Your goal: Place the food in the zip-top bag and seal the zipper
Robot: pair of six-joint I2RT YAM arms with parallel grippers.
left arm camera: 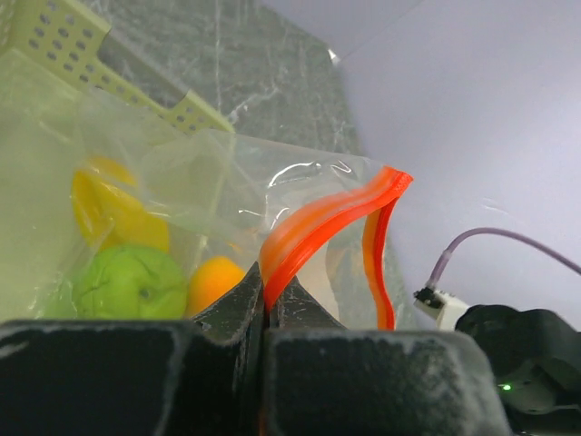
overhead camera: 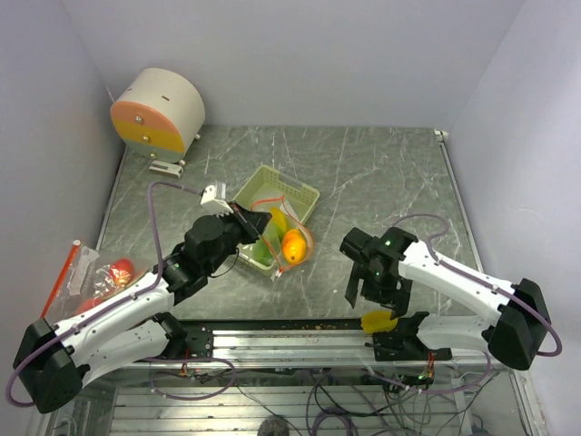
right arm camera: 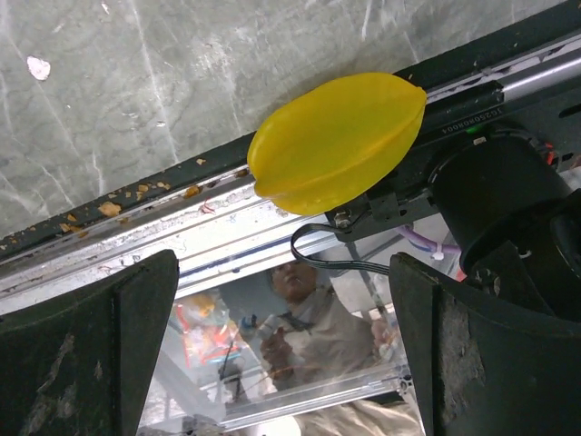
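My left gripper is shut on the orange zipper edge of a clear zip top bag, holding it up with its mouth spread. Through the film show a yellow fruit, a green fruit and an orange one; in the top view the orange fruit hangs low in the bag. A yellow star fruit lies across the table's front edge, partly over the metal rail. Above it, my right gripper stands open, its fingers apart and not touching the fruit.
A pale green basket stands behind and under the bag. Another bag with red contents lies at the far left. A rounded cream box stands at the back left. The right side of the table is bare.
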